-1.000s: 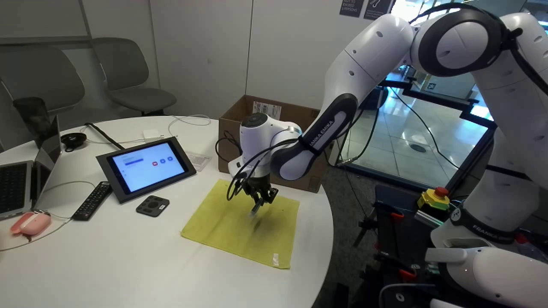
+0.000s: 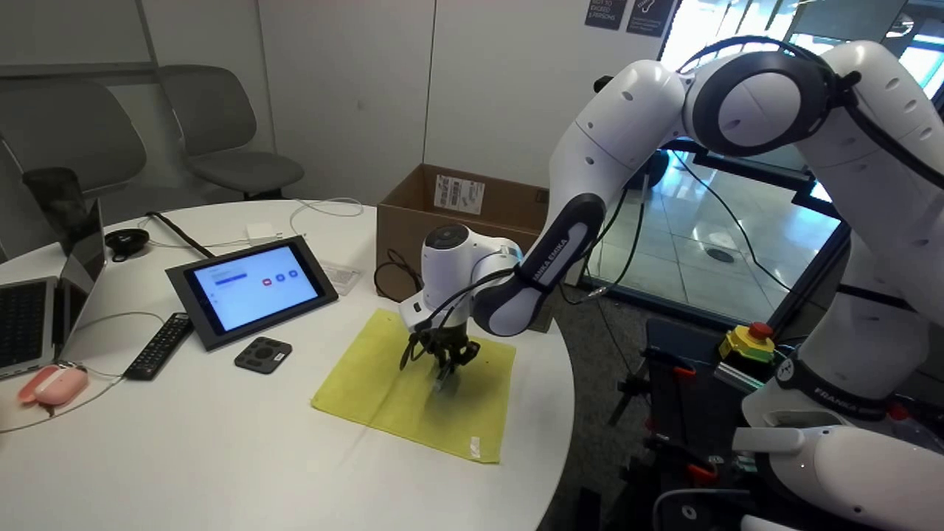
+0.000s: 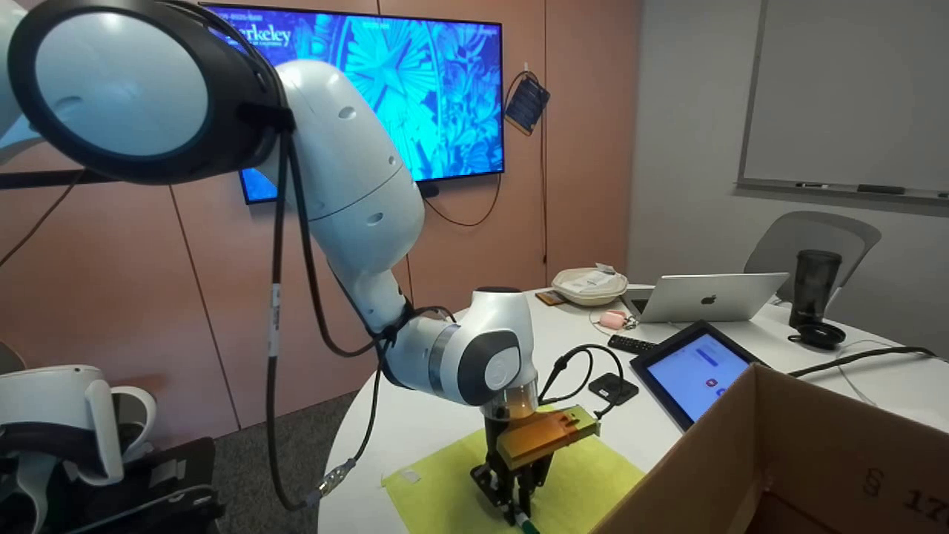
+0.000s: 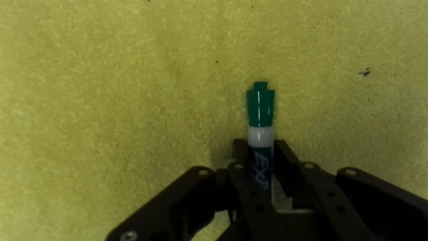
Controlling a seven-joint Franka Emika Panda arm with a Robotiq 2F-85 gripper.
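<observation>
A marker [image 4: 260,108] with a green cap, a white band and a dark green label is pinched between the black fingers in the wrist view. My gripper is shut on its body, and the capped end sticks out past the fingertips. The yellow cloth [image 2: 372,372] lies flat on the white table under the gripper [image 2: 442,372]. In exterior view 2 the green end of the marker [image 3: 528,526] shows at the bottom edge, below the gripper [image 3: 516,512]. Whether the marker touches the cloth I cannot tell.
An open cardboard box [image 2: 407,234] stands right behind the cloth. Left of the cloth are a tablet screen [image 2: 257,283], a small black device [image 2: 262,354], a remote [image 2: 159,345] and a laptop [image 2: 35,310]. The table's front left [image 2: 221,460] is clear.
The arm has come down closer to the yellow cloth, with the marker held low. The cloth and the other table objects have stayed in place.
</observation>
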